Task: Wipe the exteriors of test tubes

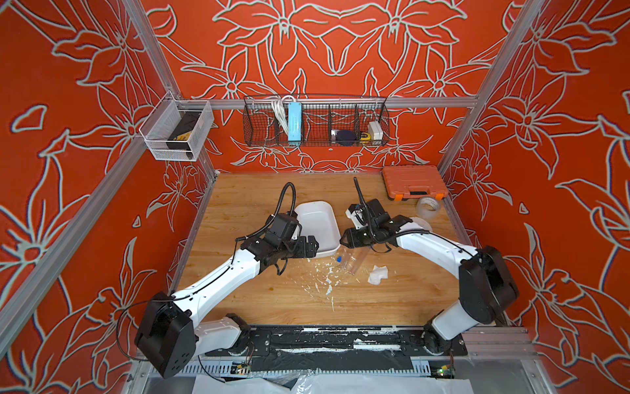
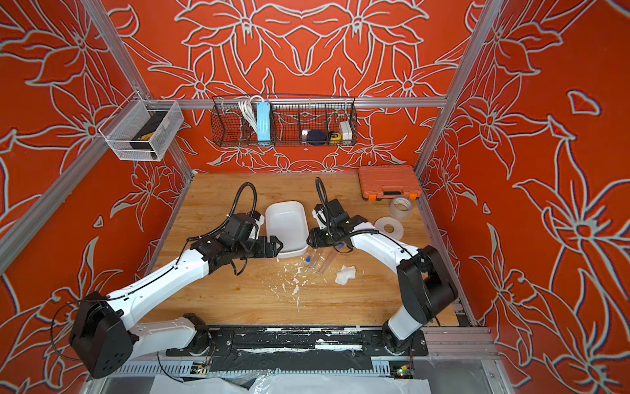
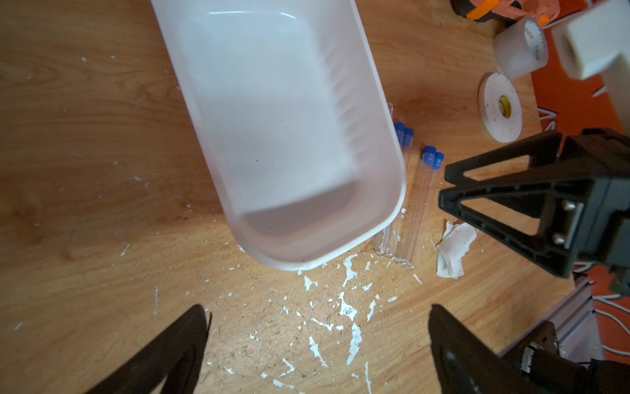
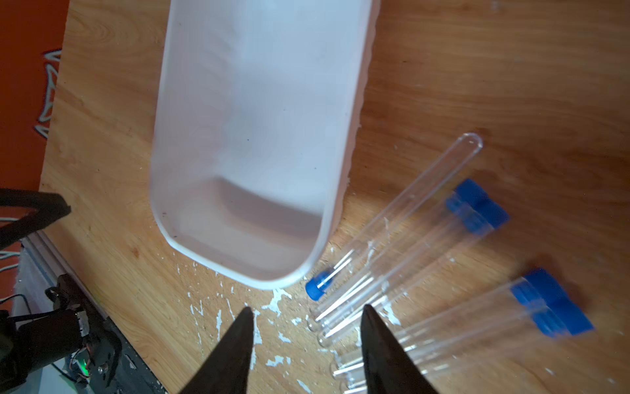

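Several clear test tubes (image 4: pixel 412 195) with blue caps lie on the table right of a white plastic tray (image 3: pixel 275 111). A crumpled white tissue (image 3: pixel 452 252) lies just right of them. My left gripper stands open over the tray's near-left edge, nothing between its fingers. My right gripper hangs above the tubes near the tray's right side, part open, with nothing seen held between its blurred fingers.
Tape rolls (image 3: pixel 498 118) and an orange case (image 1: pixel 413 177) sit at the right back. White flakes (image 1: pixel 328 285) litter the table in front of the tray. The left side of the table is clear.
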